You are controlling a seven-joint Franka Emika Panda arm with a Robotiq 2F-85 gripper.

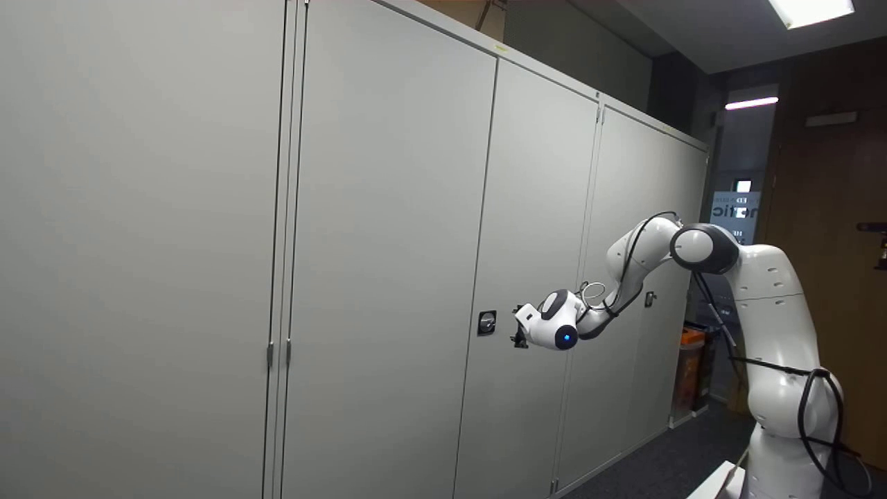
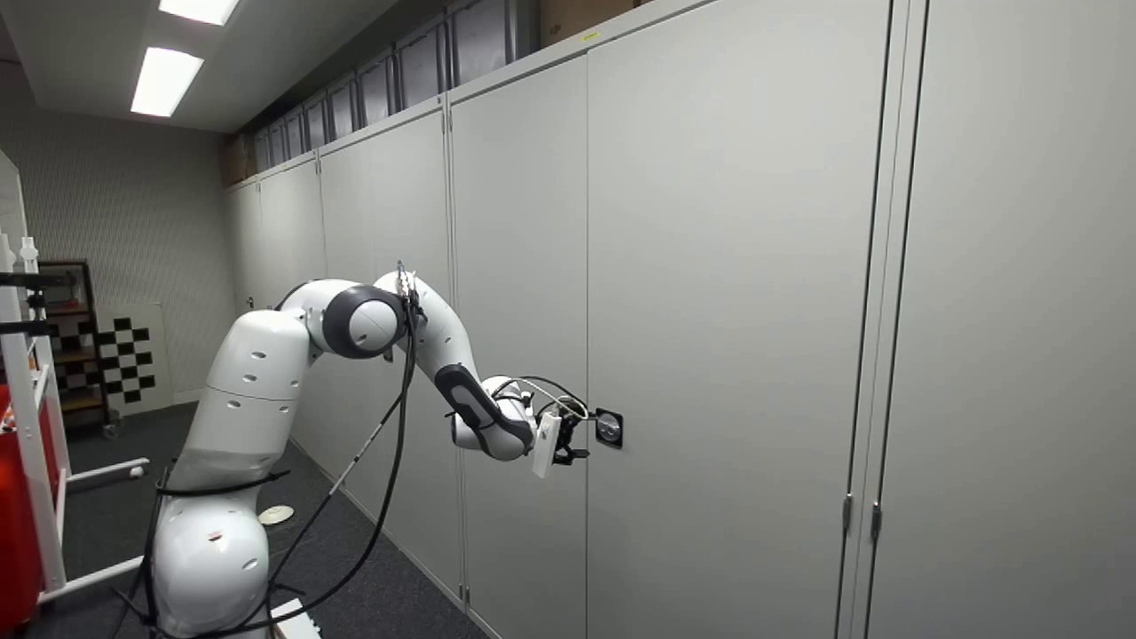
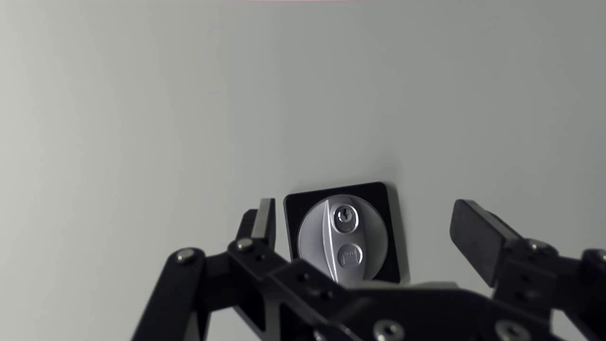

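A round silver knob [image 3: 370, 241] with a keyhole sits on a square black plate [image 3: 393, 255] fixed to the grey cabinet door [image 1: 532, 208]. In the wrist view my gripper is open, its fingers [image 3: 480, 238] spread wide to either side of the knob. Nothing is held between them. In exterior view 1, a gap separates the gripper [image 1: 517, 327] from the lock plate [image 1: 486, 323]. The knob's lower end is hidden behind the gripper's frame in the wrist view.
Tall cabinet doors [image 2: 735, 266] form a flat closed wall ahead. Thin metal hinges [image 2: 848, 515] lie along another door seam. A white rack [image 2: 32, 426] stands at the left in exterior view 2, and loose cables [image 2: 399, 447] hang from the arm.
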